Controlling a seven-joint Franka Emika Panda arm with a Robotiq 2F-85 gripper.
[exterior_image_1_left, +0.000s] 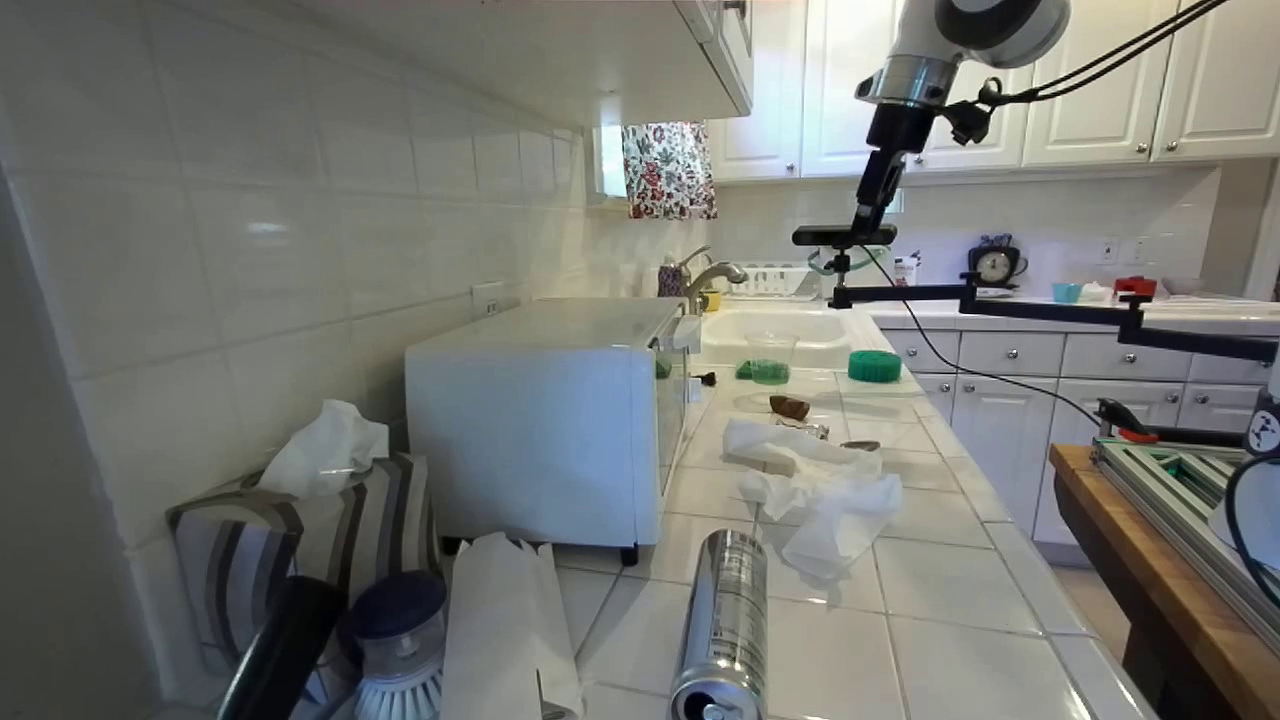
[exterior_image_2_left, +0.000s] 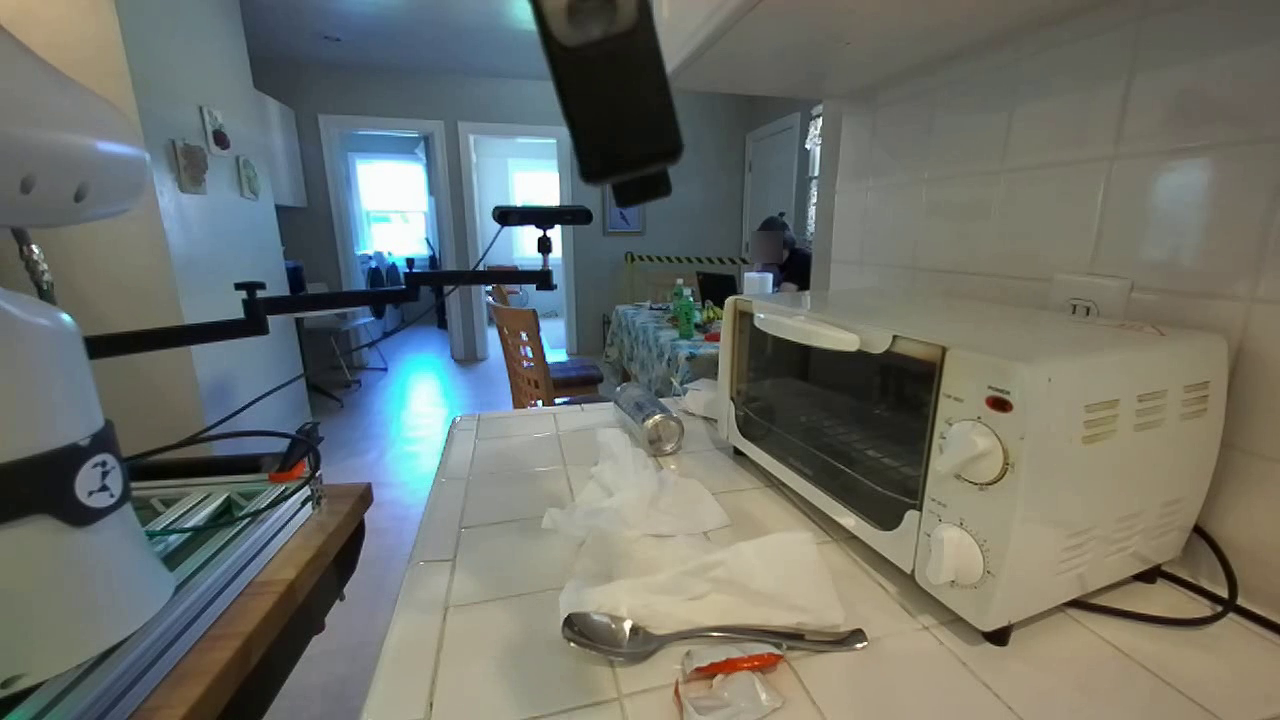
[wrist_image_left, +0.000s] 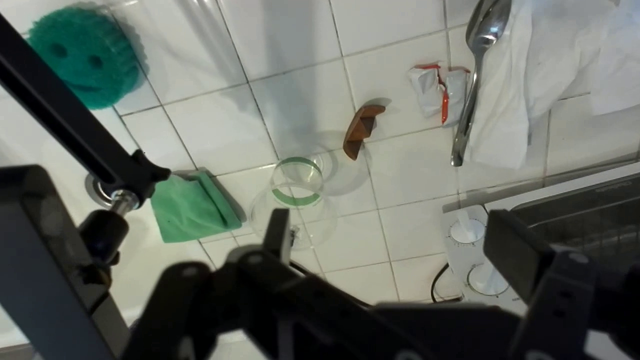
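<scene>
My gripper is open high above the tiled counter, its two fingers wide apart and empty. Below it in the wrist view stands a clear cup with a green band, close to a folded green cloth. A brown, curved piece lies by the cup. To its right are a torn red-and-white wrapper and a metal spoon beside crumpled white paper. A round green sponge with a face sits at the upper left.
A white toaster oven stands against the wall. An empty-looking silver can lies on the counter's near end. The black camera arm reaches over the counter near the sink.
</scene>
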